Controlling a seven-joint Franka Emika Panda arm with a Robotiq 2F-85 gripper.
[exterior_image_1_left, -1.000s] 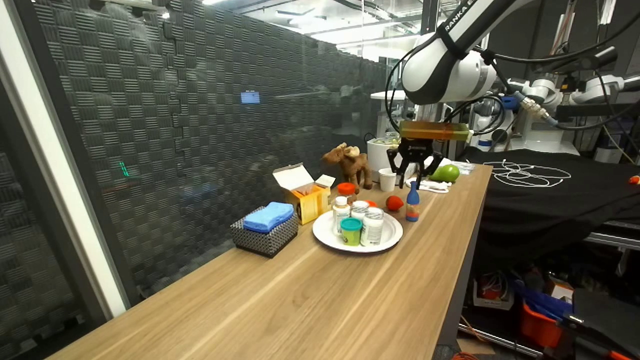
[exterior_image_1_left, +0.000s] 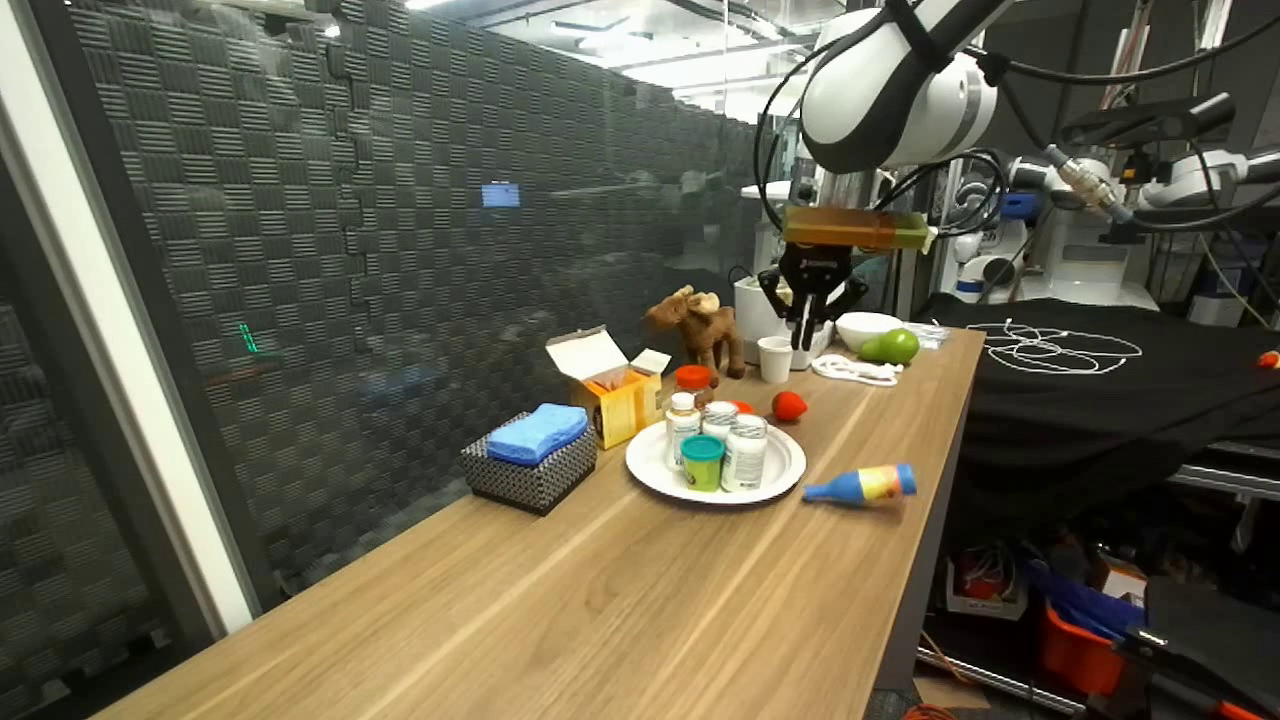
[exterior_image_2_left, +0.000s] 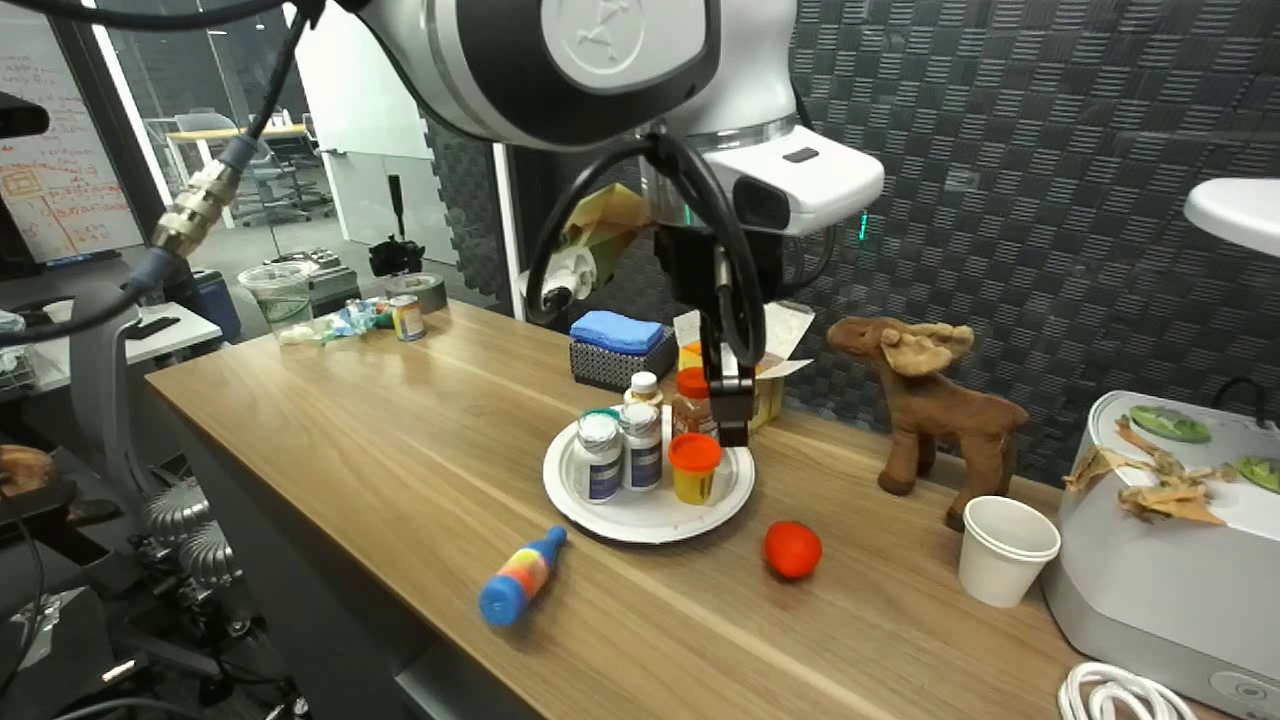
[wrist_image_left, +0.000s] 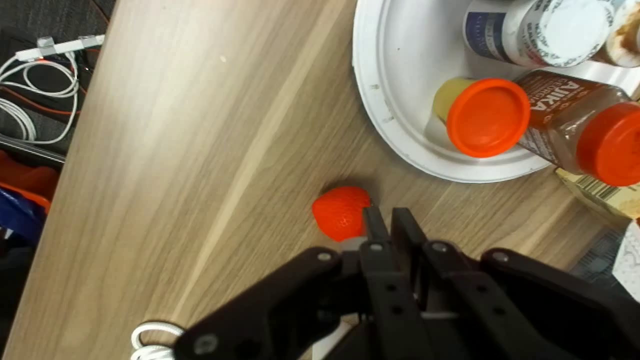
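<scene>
The blue bottle with a yellow and orange label (exterior_image_1_left: 882, 484) lies on its side near the table's edge, beside the plate; exterior view 2 shows the same bottle (exterior_image_2_left: 523, 577), clear of my gripper. My gripper (exterior_image_1_left: 804, 342) hangs above the table, its fingers brought nearly together. In the wrist view only a narrow gap parts the fingertips of my gripper, and nothing shows in it. A red strawberry-like piece (wrist_image_left: 342, 213) rests on the table below them. The bottle is out of the wrist view.
A white plate (exterior_image_2_left: 648, 529) bears several jars and tubs. Around it are a yellow box (exterior_image_1_left: 626, 408), a tissue box with blue cloth (exterior_image_1_left: 534, 462), a plush moose (exterior_image_2_left: 942, 414), paper cups (exterior_image_2_left: 1005, 552) and a planter with withered plants (exterior_image_2_left: 1170, 552). The table's near left in exterior view 1 is bare.
The bottle stood upright below the gripper's spread fingers; now it lies on its side, closer to the exterior view 1 camera.
</scene>
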